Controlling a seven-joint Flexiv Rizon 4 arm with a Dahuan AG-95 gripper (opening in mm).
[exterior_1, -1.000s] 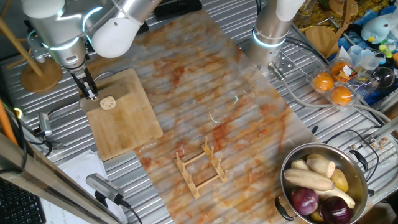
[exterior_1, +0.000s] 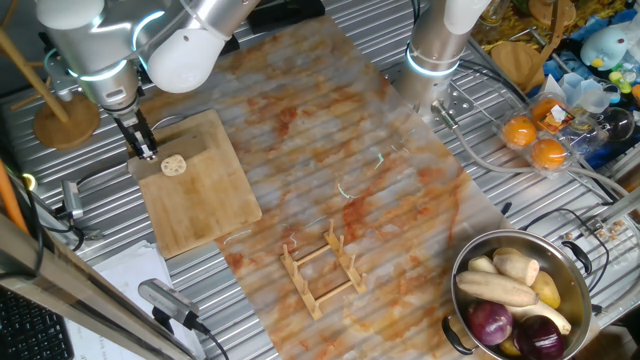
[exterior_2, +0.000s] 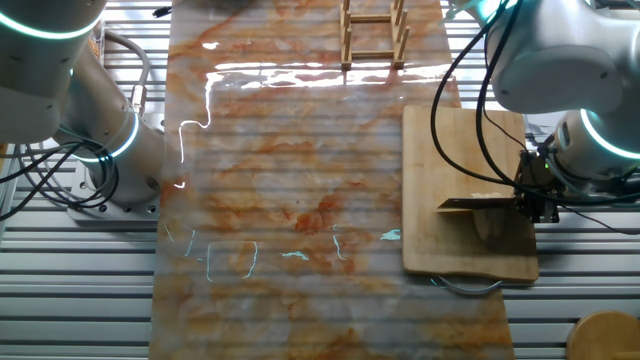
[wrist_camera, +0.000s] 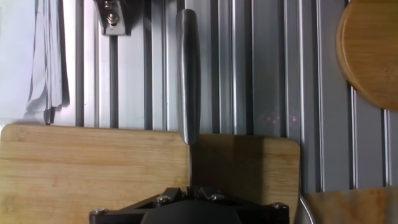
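A knife stands edge-on in my gripper; its grey handle (wrist_camera: 188, 81) extends past the cutting board's edge in the wrist view. The gripper is shut on the blade near the handle. In exterior view 2 the dark blade (exterior_2: 476, 203) reaches left over the wooden cutting board (exterior_2: 440, 240). A pale round slice-like piece with holes (exterior_1: 173, 165), resembling lotus root, shows on the board right beside the gripper (exterior_1: 150, 154) in exterior view 1. Whether the blade touches that piece cannot be told.
A small wooden rack (exterior_1: 322, 275) stands on the marbled mat. Near the right front is a steel pot (exterior_1: 462, 300) of vegetables. The base of my own arm (exterior_1: 435, 60) stands at the back. Between board and my arm's base, the mat (exterior_2: 300, 190) is clear.
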